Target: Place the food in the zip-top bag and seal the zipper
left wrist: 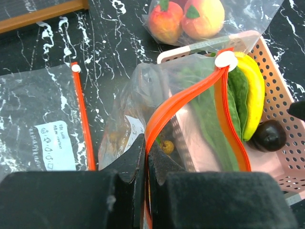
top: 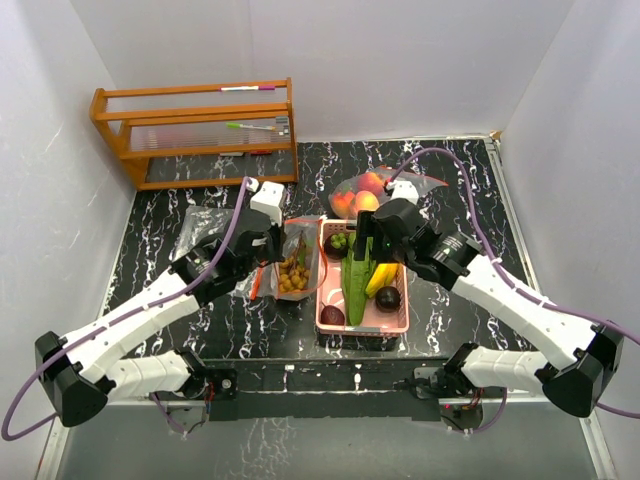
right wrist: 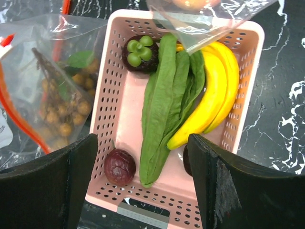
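Observation:
My left gripper is shut on the orange zipper rim of a clear bag (left wrist: 124,119) holding small yellow round fruit and greens (top: 292,268). The bag's open mouth leans toward a pink basket (right wrist: 116,95). The basket holds green leafy vegetables (right wrist: 162,105), bananas (right wrist: 209,100), a green-topped dark item (right wrist: 140,53), a red round item (right wrist: 119,167) and a dark round item (left wrist: 269,135). My right gripper stands open above the basket, nothing seen between its fingers.
A bag with peaches (left wrist: 200,19) lies behind the basket. An empty bag (left wrist: 33,114) lies at the left. A wooden rack (top: 195,130) stands at the back left. The counter is clear at the right.

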